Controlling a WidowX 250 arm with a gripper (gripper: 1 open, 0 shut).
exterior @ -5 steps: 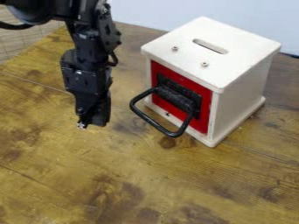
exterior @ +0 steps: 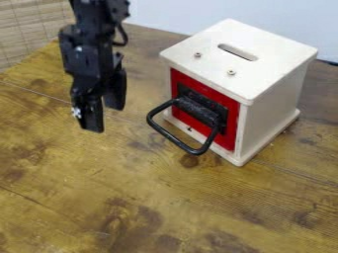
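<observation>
My black gripper (exterior: pixel 101 101) hangs at the upper left over the wooden table, its fingers apart with nothing between them. To its right stands a white wooden box (exterior: pixel 272 104) with a slot and screws on top. Its red front panel (exterior: pixel 227 142) carries a black piece and a black bar handle (exterior: pixel 197 148), which juts out low toward the left. The gripper is apart from the handle.
The bare table (exterior: pixel 132 208) is clear in the front and on the left. A woven mat (exterior: pixel 27 40) lies in the far upper left corner.
The gripper has shifted slightly up and to the left, with its fingers now seen farther apart. The box and handle have not moved.
</observation>
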